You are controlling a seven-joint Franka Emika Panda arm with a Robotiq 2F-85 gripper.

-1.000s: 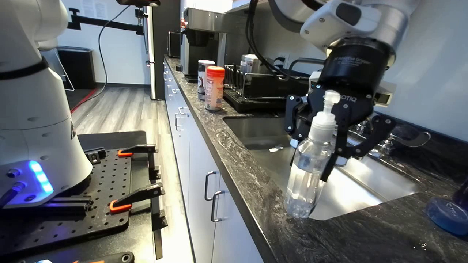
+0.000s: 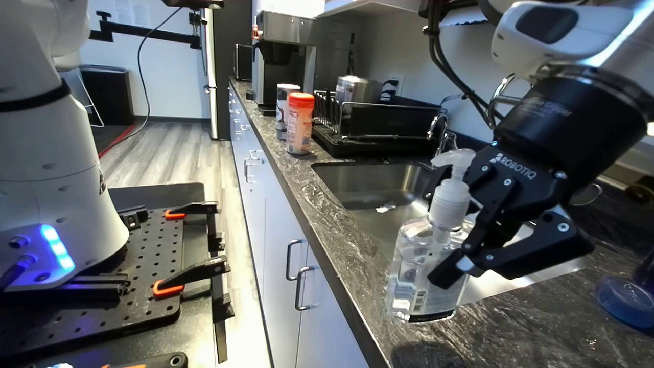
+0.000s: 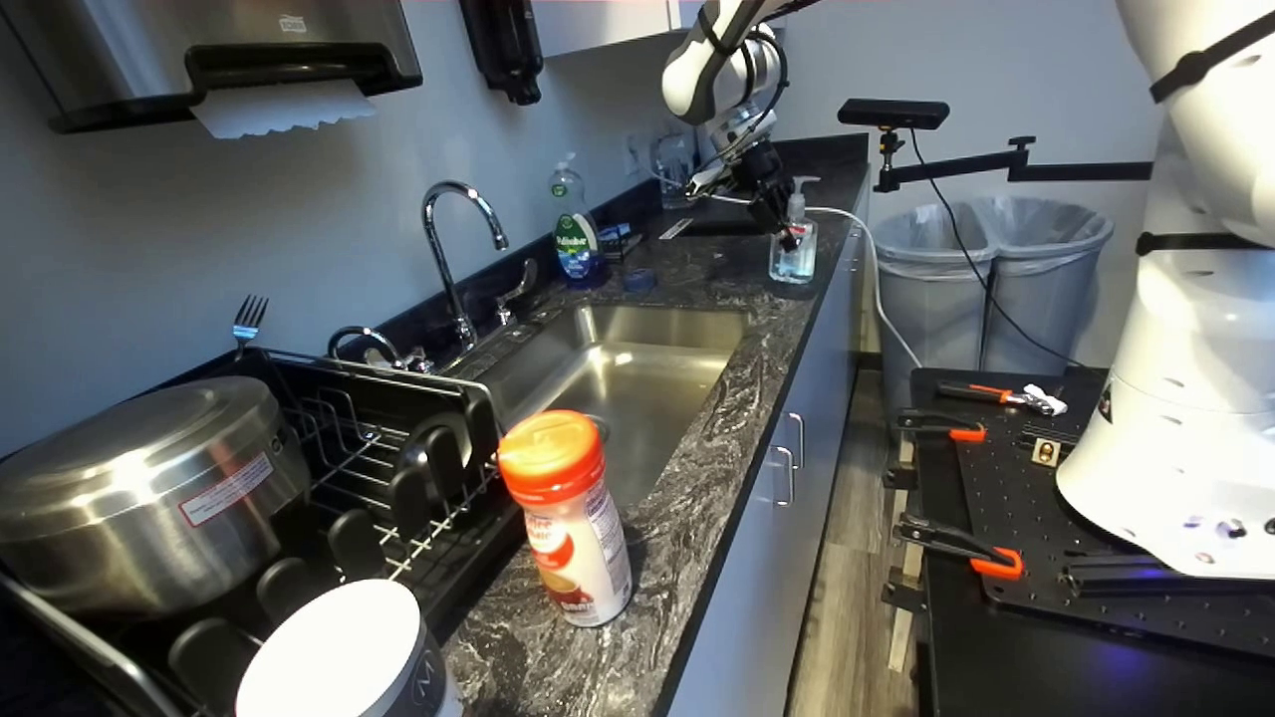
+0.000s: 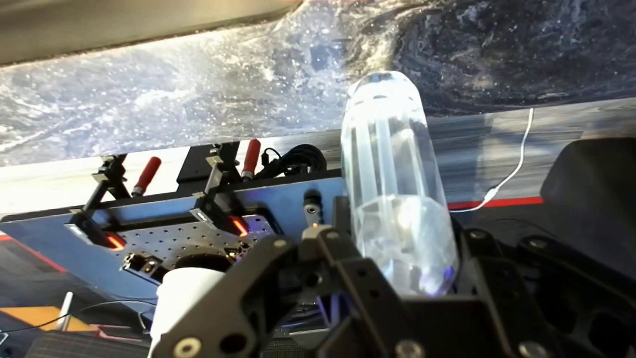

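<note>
A clear pump bottle [image 2: 423, 263] with a white pump top is in my gripper [image 2: 438, 245], whose fingers are shut on its sides. It stands nearly upright close to the counter's front edge, beside the sink. Whether its base touches the counter, I cannot tell. In the second exterior view the bottle [image 3: 794, 253] and the gripper [image 3: 783, 233] are at the far end of the counter. From the wrist, the bottle [image 4: 396, 173] stretches away between the gripper's fingers; its pump is out of that view.
The steel sink [image 3: 669, 329] lies beside the bottle. A red-capped creamer container [image 3: 568, 526] stands near the black dish rack [image 3: 478, 400]. Toward the wall is a dish soap bottle [image 3: 575, 227]. Clamps [image 2: 190, 276] hold a perforated plate across the aisle.
The arm has swung and turned, carrying the bottle slightly toward the near end of the counter. The bottle has rotated so its broad labelled face shows, and it stays in the gripper.
</note>
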